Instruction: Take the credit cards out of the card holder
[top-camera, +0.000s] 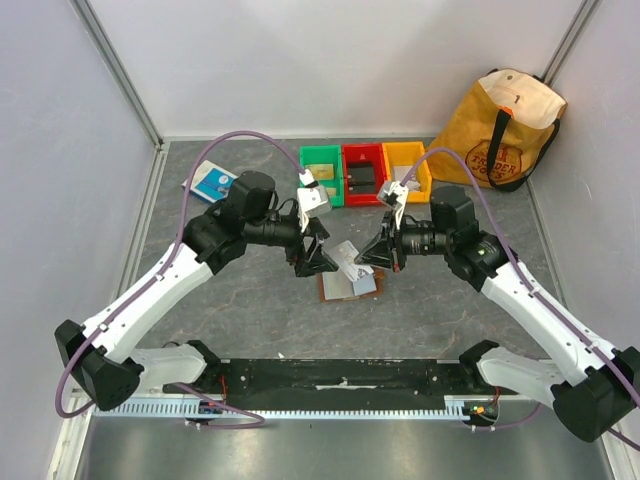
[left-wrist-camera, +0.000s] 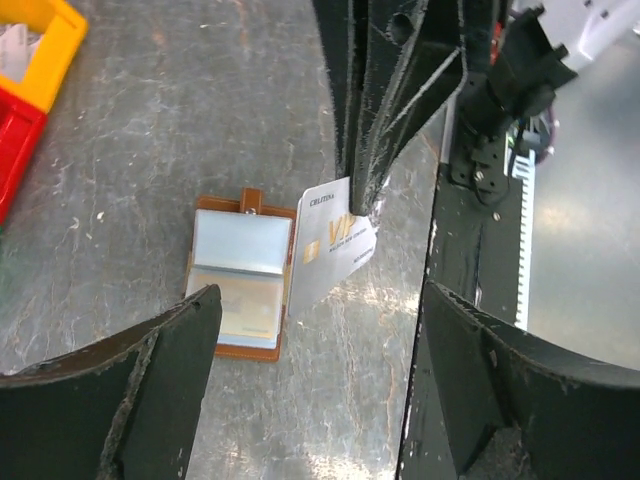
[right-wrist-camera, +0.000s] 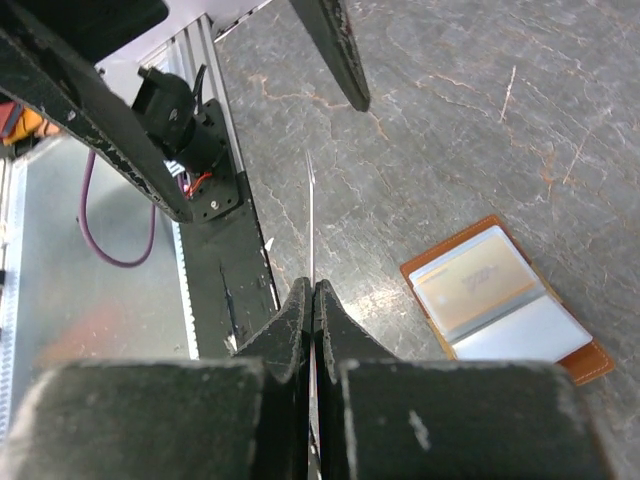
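Observation:
My right gripper is shut on one end of a white card with gold and grey print, raised above the table. The right wrist view shows that card edge-on as a thin upright line. Facing its free end, my left gripper stands open, one finger to each side and neither seen touching it. Below the card lies the brown card holder, opened flat, with a clear sleeve on each half. Pale surfaces show in both sleeves; whether cards are inside I cannot tell.
Behind the holder stand a green bin, a red bin and a yellow bin. A blue-and-white box lies at the back left, partly behind the left arm. An orange bag stands at the back right.

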